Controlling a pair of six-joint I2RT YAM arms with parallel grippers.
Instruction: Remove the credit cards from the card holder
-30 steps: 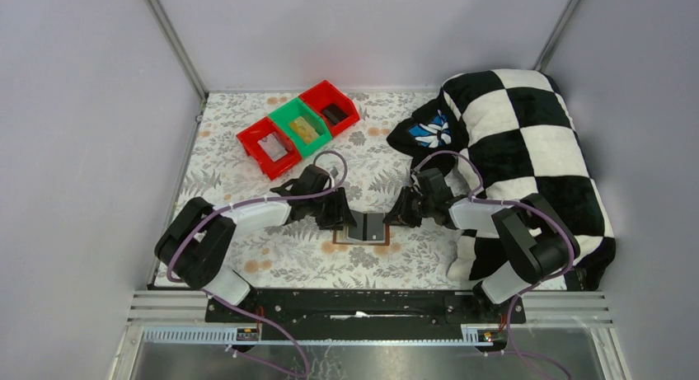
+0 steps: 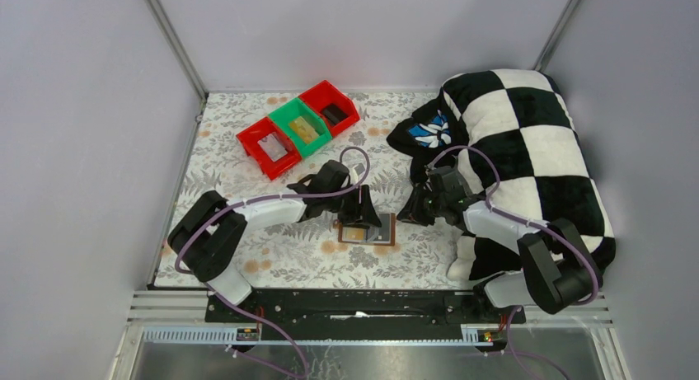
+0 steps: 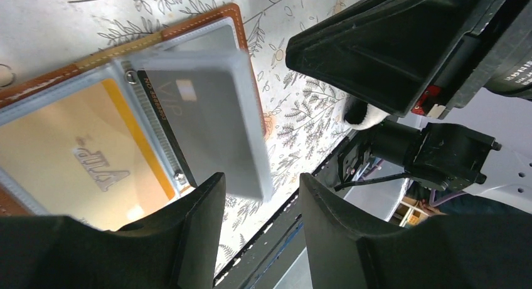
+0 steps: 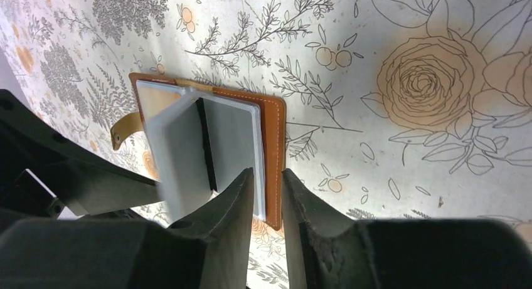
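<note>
The card holder [image 2: 384, 240] lies open on the table at front centre, with a gold card [image 3: 81, 151] in its left sleeve and a grey, translucent sleeve flap [image 3: 213, 126] raised on the other side. My left gripper hangs over the holder, open, its fingers apart near the flap's lower end, with nothing clearly held. My right gripper is at the holder's right edge [image 4: 273, 138], its fingers slightly apart, nothing visible between them.
Red [image 2: 251, 138] and green [image 2: 283, 110] bins with items inside stand at the back left. A checkered cushion [image 2: 551, 149] fills the right side. Patterned table surface is clear between holder and bins.
My left gripper has moved right over the holder, and the holder has shifted slightly right, its flap now lifted. My right gripper has drawn back slightly to the right.
</note>
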